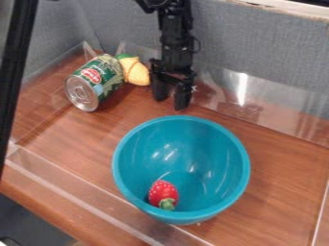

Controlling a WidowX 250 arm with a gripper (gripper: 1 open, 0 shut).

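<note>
My black gripper [171, 88] hangs upright near the back wall, fingers pointing down, open, just right of a yellow object [135, 72], which looks like a toy fruit with a pale end. A green food tin [96, 82] lies on its side at the left, against that yellow object. A blue bowl [215, 189] stands in the front right, with a red strawberry [162, 192] inside at its lower left.
The wooden floor [90, 154] is clear left of the bowl. Grey padded walls [264, 67] with clear plastic along their bases bound the back and left. A dark bar crosses the upper left corner.
</note>
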